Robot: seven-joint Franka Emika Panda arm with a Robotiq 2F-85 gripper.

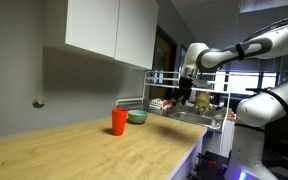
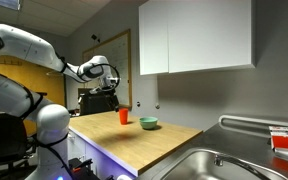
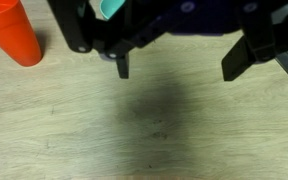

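Note:
My gripper is open above bare wood, with nothing between its two dark fingers. An orange-red cup stands upright on the wooden counter; in the wrist view the cup shows at the upper left, apart from the fingers. Beyond it sits a green bowl, and the edge of the bowl peeks in at the top of the wrist view. From the second exterior view, the gripper hangs in the air, to the left of the cup.
The wooden counter is mostly clear. A metal sink borders one end of it, with a dish rack beyond. White cabinets hang over the back of the counter.

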